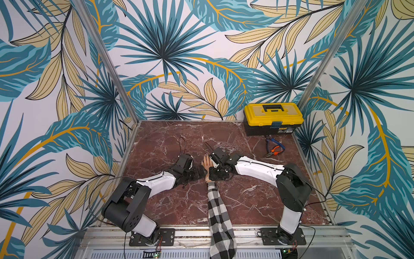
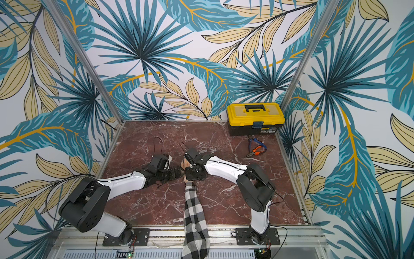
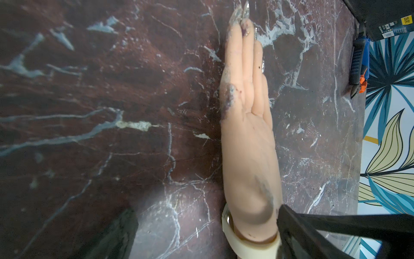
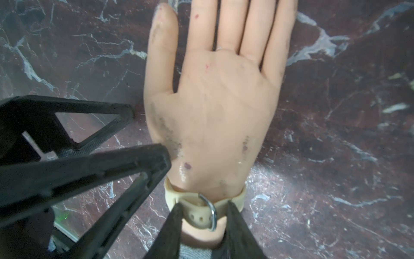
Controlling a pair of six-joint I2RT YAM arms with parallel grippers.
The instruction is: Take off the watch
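Note:
A cream watch strap with a metal buckle (image 4: 212, 213) circles the wrist of a model hand (image 4: 211, 112), which lies palm up in a checked sleeve (image 1: 220, 220). Fingertips of my right gripper stand apart, one on each side of the buckle, just over the strap; I cannot tell whether they touch it. My left gripper is open at the thumb side of the wrist, and its fingers (image 4: 123, 111) show apart in the right wrist view. Part of the strap (image 3: 252, 248) shows at the lower edge of the left wrist view. The watch face is hidden.
A yellow-lidded toolbox (image 1: 273, 114) stands at the back right, with orange-and-blue pliers (image 1: 274, 149) in front. Both grippers are close together around the wrist. Elsewhere the marble table (image 1: 168, 207) is mostly bare.

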